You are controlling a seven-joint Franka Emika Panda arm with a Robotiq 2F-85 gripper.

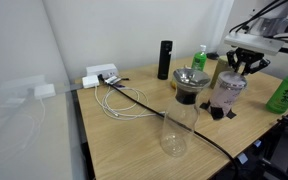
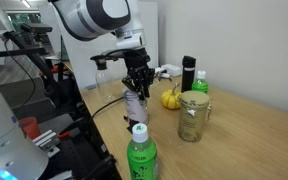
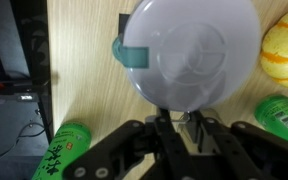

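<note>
A pale, translucent container [image 1: 225, 93] stands on the right part of the table. My gripper is above its near edge, shut on its rim. From the wrist view, the container's round, whitish top [image 3: 189, 48] fills the upper middle, and the fingertips meet its lower edge. The other exterior view has the container [image 2: 136, 106] upright below the gripper, close to the arm's base side. The exact contact between fingers and rim is partly hidden by the hand.
Green bottles [image 2: 142, 158] and a tan canister [image 2: 192, 118] stand close by, with a small yellow pumpkin [image 2: 171, 98] behind. A clear glass carafe with a silver, funnel-like top is left of the container. A clear glass [image 1: 179, 130] and cables [image 1: 134, 98] lie further left. The table's front left is free.
</note>
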